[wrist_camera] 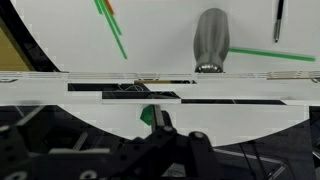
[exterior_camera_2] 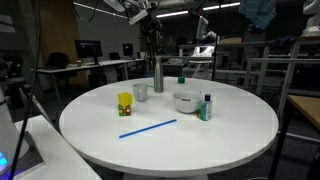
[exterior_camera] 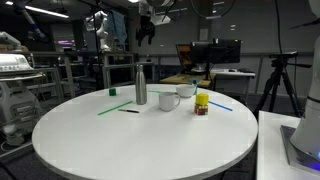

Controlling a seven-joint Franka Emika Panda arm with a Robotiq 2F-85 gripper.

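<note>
My gripper (exterior_camera: 145, 41) hangs high above the far part of the round white table, open, its small fingers pointing down and nothing seen between them. Below it, clear of the fingers, a grey metal bottle (exterior_camera: 141, 86) stands upright on the table. The wrist view shows that bottle (wrist_camera: 211, 40) from above. To its right in exterior view 1 are a white mug (exterior_camera: 169, 101), a white bowl (exterior_camera: 185, 91) and a yellow-topped block stack (exterior_camera: 201, 104). A small green block (exterior_camera: 112, 92) sits farther back on the left.
Green sticks (wrist_camera: 271, 54) and a dark pen (exterior_camera: 129, 111) lie around the bottle. A blue stick (exterior_camera_2: 148, 129) and a small blue-and-white bottle (exterior_camera_2: 205, 108) are at the table's other side. The broad left front of the table (exterior_camera: 95, 145) is clear.
</note>
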